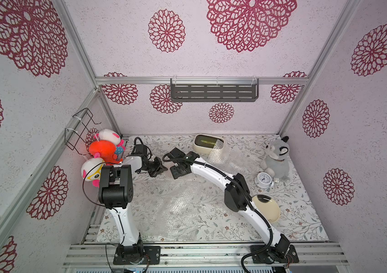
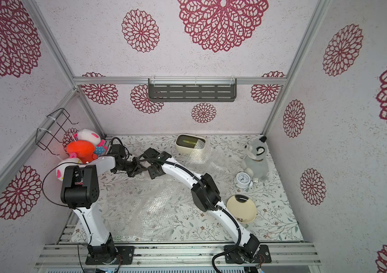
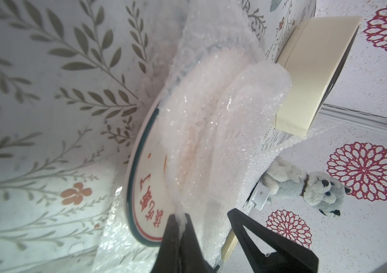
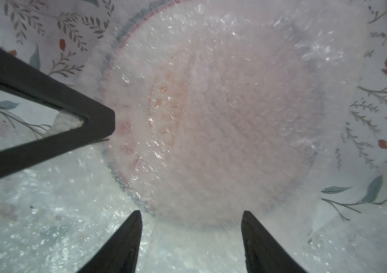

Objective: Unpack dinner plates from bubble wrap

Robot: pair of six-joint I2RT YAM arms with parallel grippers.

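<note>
A white dinner plate [image 3: 147,200] with a dark green rim and red characters shows along one side. Clear bubble wrap [image 3: 234,122] lies over the rest of it, bunched into a raised fold. My left gripper is shut at the plate's edge, with a thin strip of the wrap running into its fingertips. Seen from the right wrist, the wrapped plate fills most of the view. My right gripper stands open just at the near edge of the plate, nothing between its fingers but wrap beneath. Both arms hide the plate from above.
At the back stands a cream box [image 1: 208,144], with wrap beside it. A cream dish [image 1: 267,208], a white clock [image 1: 263,180] and a grey plush toy [image 1: 276,158] occupy the right side. Plush toys [image 1: 103,151] crowd the left wall. More wrap [image 1: 175,207] spreads over the table's front middle.
</note>
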